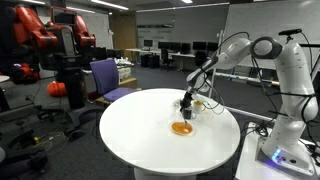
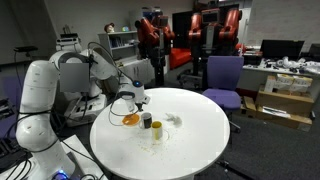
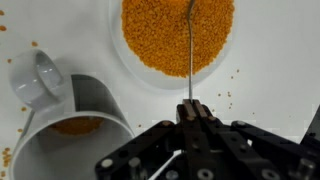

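A white plate (image 3: 120, 40) heaped with orange grains (image 3: 165, 35) fills the upper middle of the wrist view. A thin metal spoon (image 3: 191, 60) runs from my fingertips out over the grains, with its far end cut off by the frame's top. My gripper is shut on its handle. To the lower left stands a grey-white mug (image 3: 75, 150) with some orange grains at the bottom. Seen from outside, the gripper (image 2: 140, 98) hangs above the table close to the white plate (image 2: 131, 119) and the mug (image 2: 147, 120).
Loose grains lie scattered on the white table (image 1: 130, 130) around the plate and mug. A yellow cup (image 2: 156, 131) stands near the mug, and a pale crumpled-looking item (image 2: 173, 120) lies beyond. Much of the table is clear.
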